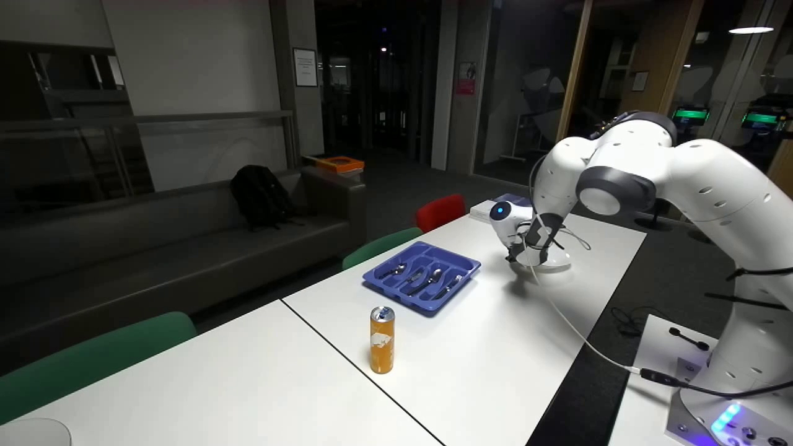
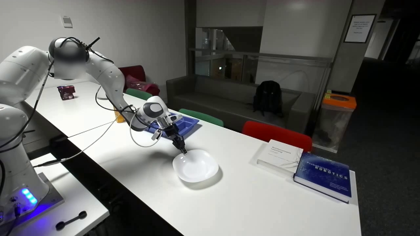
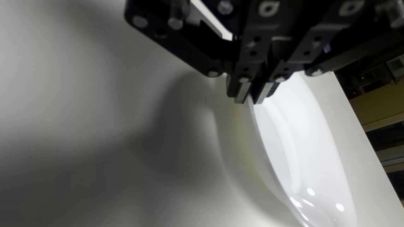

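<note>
A shallow white bowl (image 2: 195, 167) is near the table's middle in exterior view 2. My gripper (image 2: 184, 151) is at its far left rim there. From the wrist, the gripper is shut on the bowl's rim, with the thin wall of the bowl (image 3: 303, 140) running between the fingertips. A shadow shows on the table under the bowl; whether its base touches the table I cannot tell. In exterior view 1, the arm partly hides the bowl (image 1: 559, 259).
A blue cutlery tray (image 1: 424, 276) holding several utensils lies beside the arm, and an orange can (image 1: 382, 341) stands nearer the table seam. Two books, one white (image 2: 280, 154) and one blue (image 2: 323, 175), rest at the table's end. Open tabletop surrounds the bowl.
</note>
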